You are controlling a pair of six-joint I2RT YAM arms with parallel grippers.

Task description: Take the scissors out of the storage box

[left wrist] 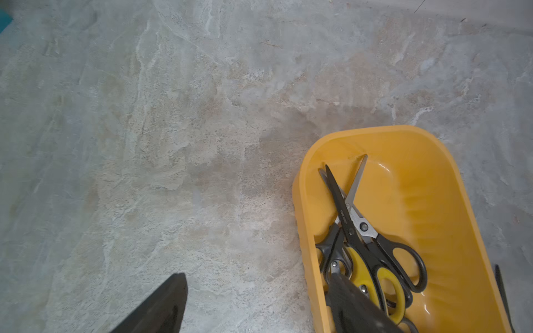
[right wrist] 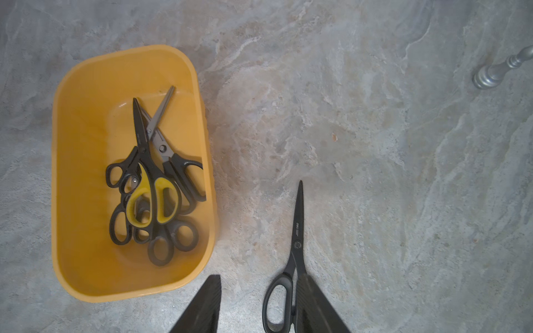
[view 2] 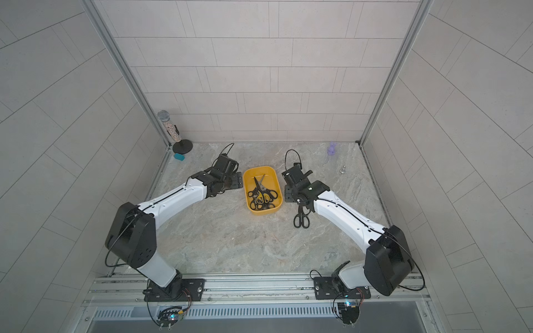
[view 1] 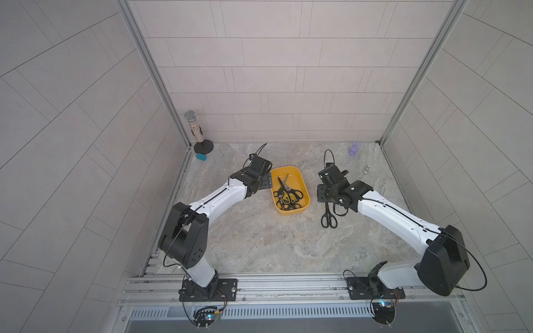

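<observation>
The yellow storage box holds several overlapping pairs of scissors, most with black handles; one pair with yellow-lined handle loops lies across the pile. Black scissors lie flat on the table right of the box, tips pointing away from the arms. Above them my right gripper stands open and empty, its right finger hiding part of one handle loop. My left gripper is open at the box's left side, nothing between its fingers; its right finger covers part of the box's left rim and some scissor handles.
A silver piece stands at the right, with a purple object behind it. A lamp-like column and a blue block are at the back left. The front of the table is clear.
</observation>
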